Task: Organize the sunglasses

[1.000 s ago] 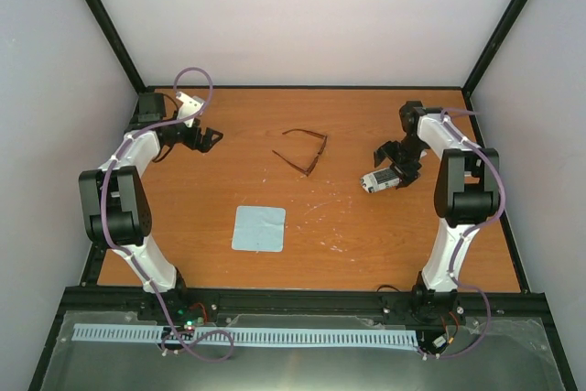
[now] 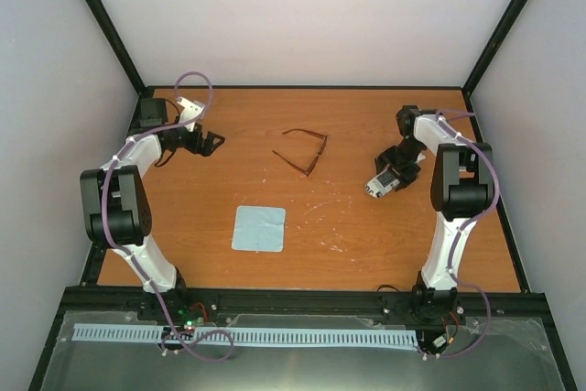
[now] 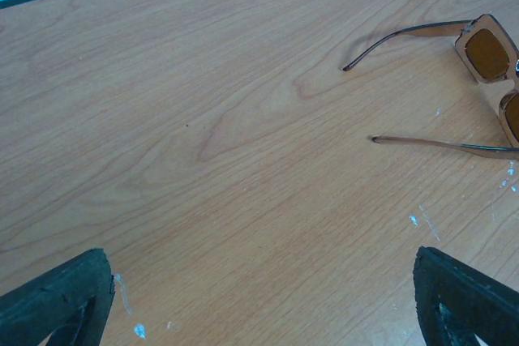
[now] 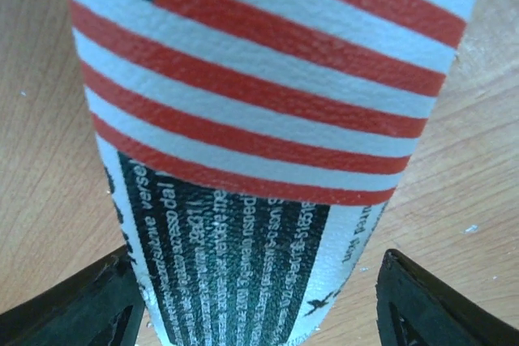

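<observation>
Brown sunglasses (image 2: 316, 157) lie mid-table with arms unfolded, also at the right of the left wrist view (image 3: 486, 54). A glasses case (image 2: 380, 185) printed with flag stripes and text fills the right wrist view (image 4: 259, 95). My right gripper (image 2: 394, 171) is over the case, fingers (image 4: 430, 305) either side of it, part open; whether they touch it I cannot tell. My left gripper (image 2: 206, 142) stands open above the left of the table, nothing between its fingers.
A light blue cloth (image 2: 258, 235) lies at the front middle of the wooden table (image 2: 183, 235). Dark frame bars and walls border the table. The back middle is clear.
My right gripper has moved slightly down in the top view and turned around the case, which has shifted slightly. My left gripper has moved very slightly.
</observation>
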